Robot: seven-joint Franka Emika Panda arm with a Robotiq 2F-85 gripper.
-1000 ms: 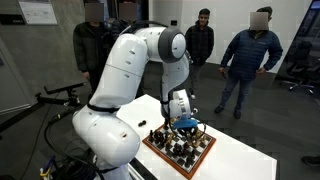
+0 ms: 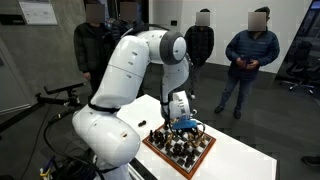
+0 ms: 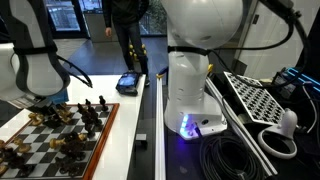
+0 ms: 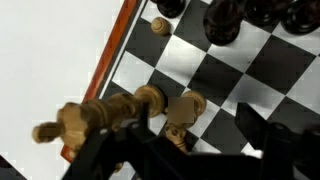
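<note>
In the wrist view my gripper reaches in from the bottom edge over a chessboard (image 4: 282, 65). Its dark fingers (image 4: 262, 135) stand apart on either side of a light wooden chess piece (image 4: 180, 118). No contact shows between the fingers and that piece. Left of the fingers, a taller light wooden piece (image 4: 75, 125) looms close to the camera. In exterior view 1 the arm bends down to the board (image 2: 207, 150), with the gripper (image 2: 184, 126) low among the pieces. Its fingertips are too small to make out there.
A light pawn (image 4: 160, 26) stands near the board's brown border (image 4: 110, 48). Several dark pieces (image 4: 222, 22) crowd the top of the wrist view. White table (image 2: 237, 155) lies bare right of the board. People (image 2: 250, 52) stand behind.
</note>
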